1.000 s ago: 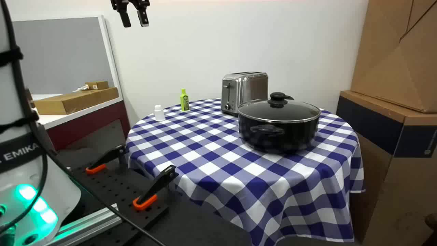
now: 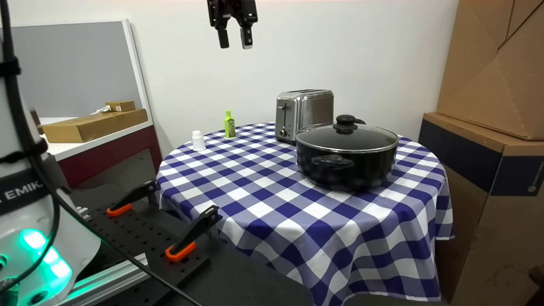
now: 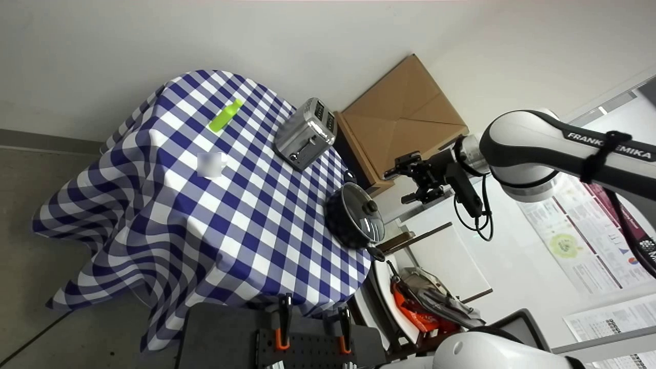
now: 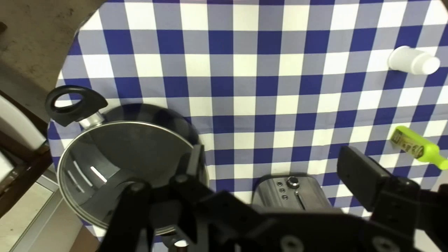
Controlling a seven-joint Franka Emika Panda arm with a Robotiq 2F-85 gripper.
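High above the checkered table hangs my gripper [image 2: 235, 43], open, with nothing between its fingers. On the table's right side in exterior view 1 stands a black pot [image 2: 352, 165], covered by a glass lid [image 2: 347, 137] with a black knob. A silver toaster [image 2: 313, 109] is behind it, near the wall. To the left a green bottle [image 2: 230, 125] and a white bottle [image 2: 198, 141] stand upright. From the wrist view, the pot's lid [image 4: 126, 159] lies at the left and the toaster [image 4: 289, 191] is partly hidden below my gripper.
Cardboard boxes [image 2: 489, 81] rise to the right of the table. Two black clamps with orange tips, one of them the nearer clamp [image 2: 194, 234], sit at the near edge. The tablecloth's middle [image 2: 245, 178] is clear.
In exterior view 1 my gripper has moved to the right and slightly down, staying open. The pot, toaster and bottles have not moved.
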